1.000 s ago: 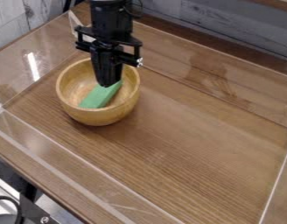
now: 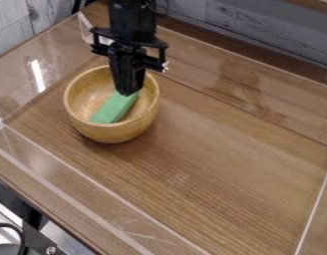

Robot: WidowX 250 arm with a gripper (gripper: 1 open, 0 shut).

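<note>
A tan round bowl [image 2: 89, 127] rests on the wooden table at the left of the camera view. A green oblong object [image 2: 116, 106] lies inside it. My black gripper [image 2: 128, 86] points down over the back part of the bowl, just above the green object's upper end. It looks shut, with nothing visible between its fingers; whether it touches the green object I cannot tell.
The wooden table [image 2: 226, 179] is bare to the right and in front of the bowl. A white wall edge runs along the back right. A black cable lies at the lower left edge.
My gripper has risen slightly over the last second. The bowl and the green object look unmoved.
</note>
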